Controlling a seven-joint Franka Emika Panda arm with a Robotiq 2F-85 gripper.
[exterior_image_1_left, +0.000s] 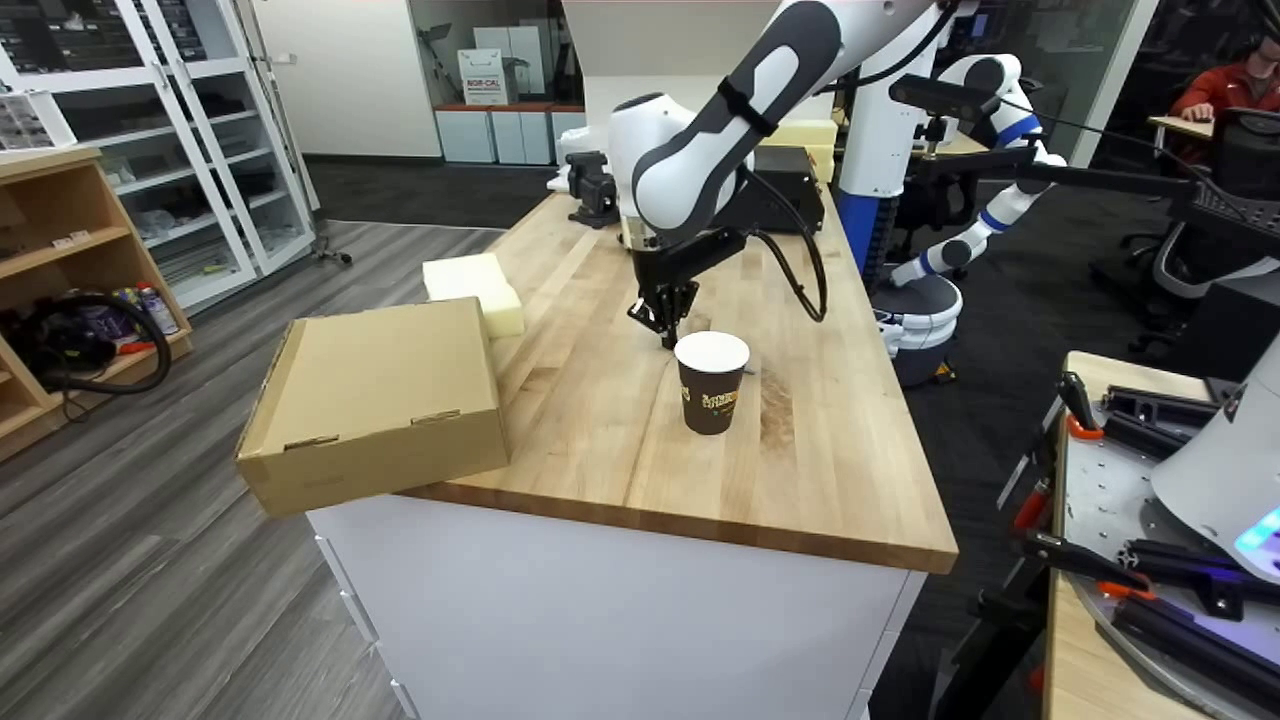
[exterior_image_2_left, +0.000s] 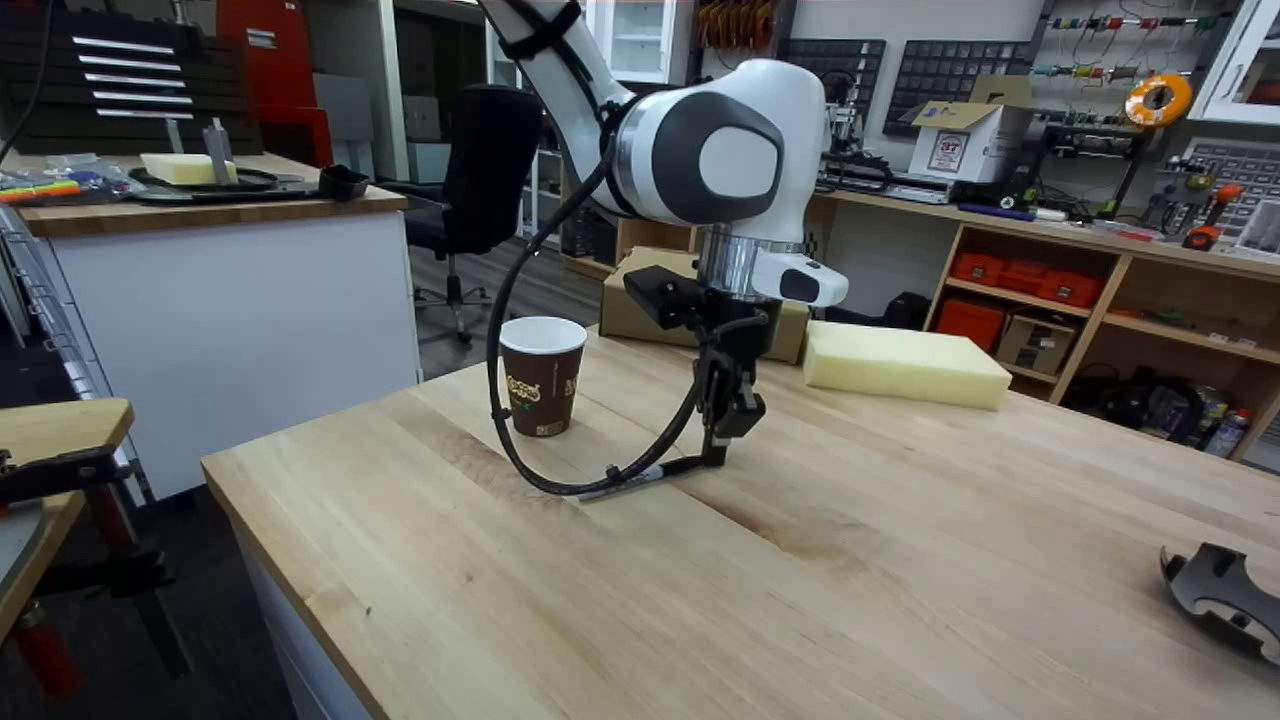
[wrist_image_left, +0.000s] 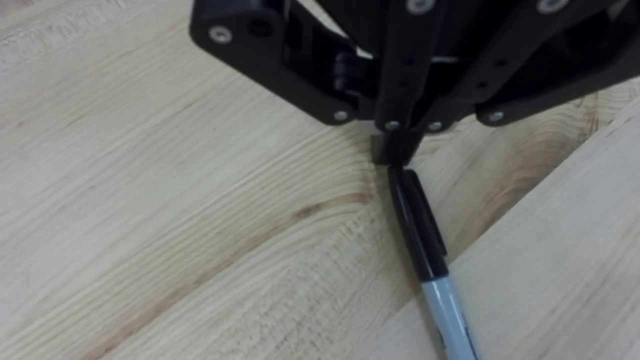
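Note:
In the wrist view, my gripper is shut low over the table, its fingertips together and nothing seen between them. A marker with a grey-blue body and black cap lies flat on the wood. Its cap end reaches right up to the fingertips; whether they touch cannot be made out. From exterior view 2, the marker stretches left from the gripper, partly behind the arm's cable. A brown paper cup with a white rim stands upright close by, empty inside as seen in exterior view 2.
On the wooden table, a cardboard box overhangs the left edge, with a pale yellow foam block behind it. A curved black part lies at the far right in exterior view 2. Broad bare wood surrounds the gripper.

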